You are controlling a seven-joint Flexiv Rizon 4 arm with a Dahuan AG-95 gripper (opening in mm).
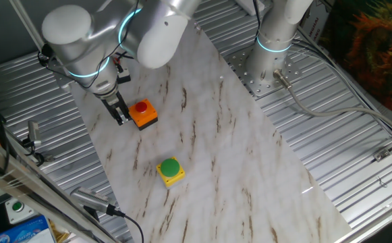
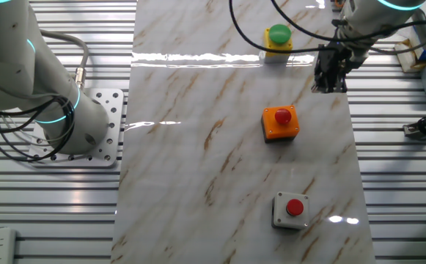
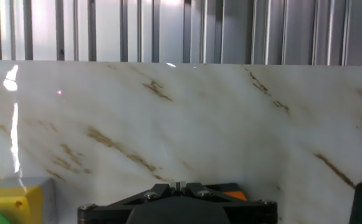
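Note:
An orange box with a red button (image 1: 142, 111) sits on the marble-patterned board. Clear of it and well above the board, on the side toward the board's near-left edge, my gripper (image 1: 124, 121) points down. In the wrist view the gripper looks shut, its finger tips meeting with nothing visible between them. It hides most of the orange box (image 3: 235, 195) there. A yellow box with a green button (image 1: 170, 170) stands apart on the board. The third box, light grey with a red button (image 2: 292, 210), lies on the orange box's other side in exterior view 2.
Slatted metal table (image 2: 44, 205) surrounds the marble board (image 2: 191, 161). My arm's base (image 1: 266, 61) stands beyond the board's far edge. Black cables (image 2: 293, 50) hang across exterior view 2. The board's middle is bare toward that base.

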